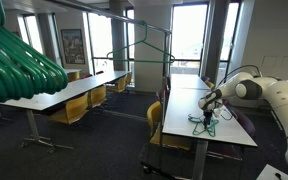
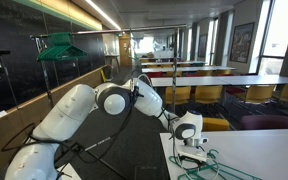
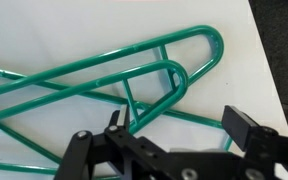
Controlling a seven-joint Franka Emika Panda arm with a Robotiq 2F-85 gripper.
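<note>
Green hangers point(image 3: 109, 70) lie overlapping on the white table point(image 3: 254, 65), their rounded ends toward the table edge in the wrist view. In that view my gripper is open above them, its dark fingers wide apart at the bottom of the picture. Part of the hangers passes under the gripper and is hidden by it. From the side, the gripper point(image 2: 192, 156) is low over the hangers point(image 2: 216, 170) near the table's end. Far off in exterior view 1, the hangers point(image 1: 201, 127) make a small green tangle below the arm.
A rack holds one green hanger point(image 1: 141, 50) hanging alone, with a bunch of green hangers point(image 1: 19, 65) at the left. Its metal post point(image 1: 165, 100) stands before the table. Yellow chairs point(image 1: 156, 114) line the table side. Bare tabletop point(image 1: 179, 100) extends beyond the hangers.
</note>
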